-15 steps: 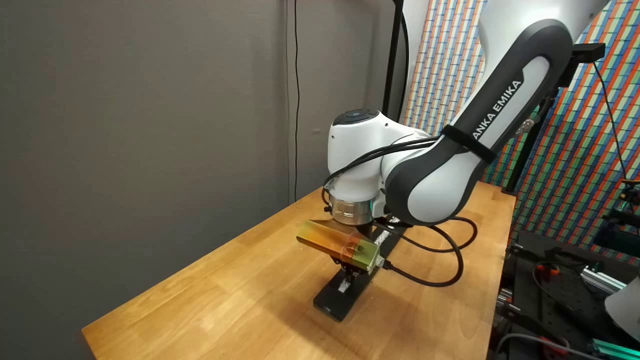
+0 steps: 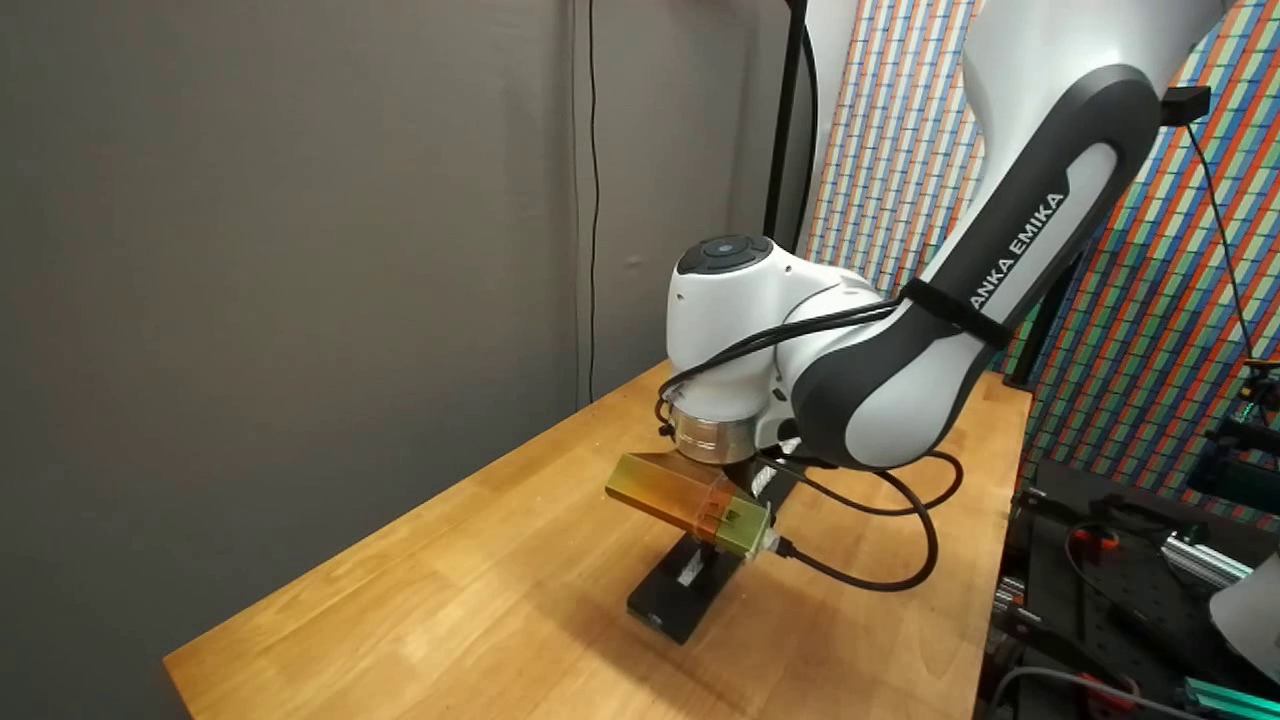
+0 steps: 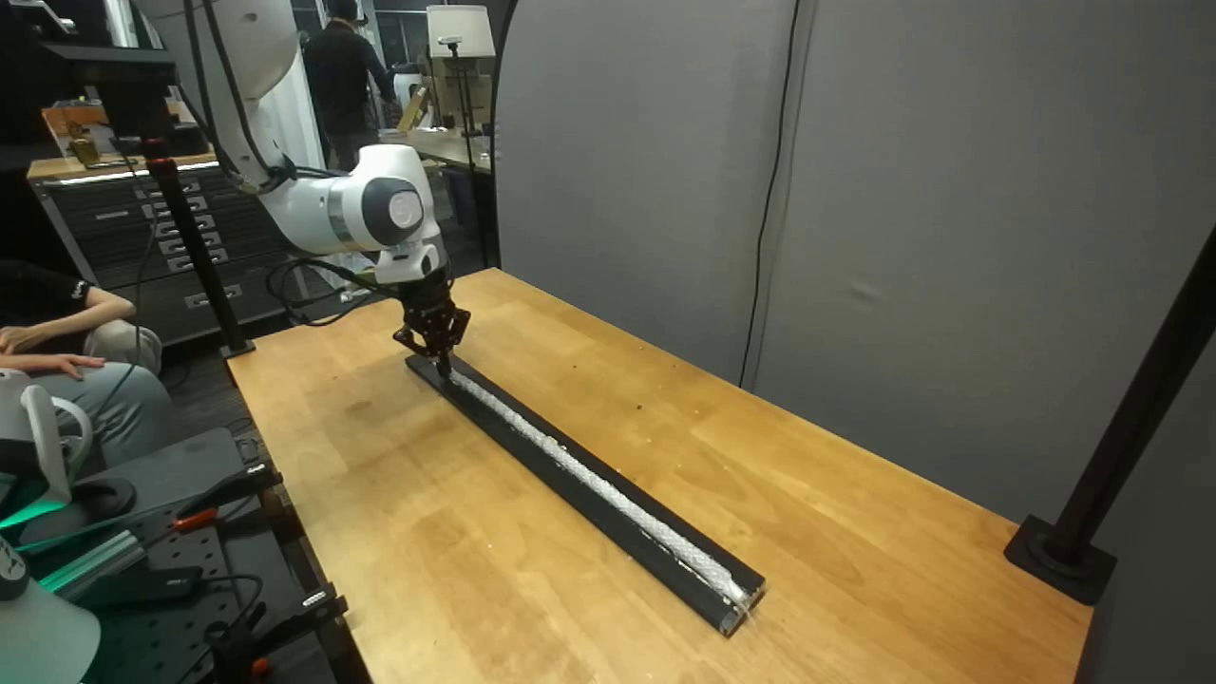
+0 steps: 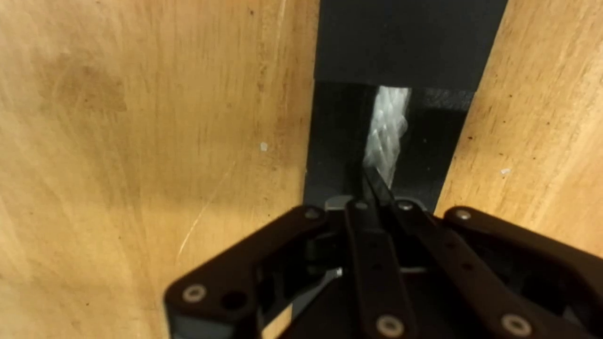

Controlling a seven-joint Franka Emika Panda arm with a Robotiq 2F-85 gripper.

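Note:
A long black strip [image 3: 519, 452] lies flat on the wooden table, with a white braided band [image 3: 570, 462] running along its middle. In the wrist view my gripper is shut, its fingertips right over the white braid [image 4: 387, 133]; whether they touch it or pinch any of it I cannot tell. Exterior view 2 has the gripper [image 3: 442, 370] low at the strip's far end. From exterior view 1, the orange-green camera housing on my wrist [image 2: 690, 498] hides the fingers, and the strip's black end [image 2: 674, 600] sticks out below it.
Bare wood of the table [image 3: 798, 490] lies free on both sides of the strip. A black post with a square base [image 3: 1060, 559] stands at one table corner. Dark cables [image 2: 894, 582] loop from the wrist. Beyond one table edge is a cart with tools [image 3: 171, 570].
The black strip appears to lie where it was.

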